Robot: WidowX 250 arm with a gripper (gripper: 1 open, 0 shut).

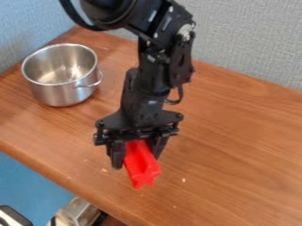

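A red object (141, 168) hangs low near the front edge of the wooden table, with my black gripper (138, 152) shut on it. The fingers come down on either side of it, and its upper end is partly hidden by them. A steel pot (60, 86) with a side handle stands at the back left.
The wooden tabletop (236, 150) is clear to the right and behind the arm. Its left front edge drops to a blue floor (30, 185), with some metal hardware below. Grey walls close off the back.
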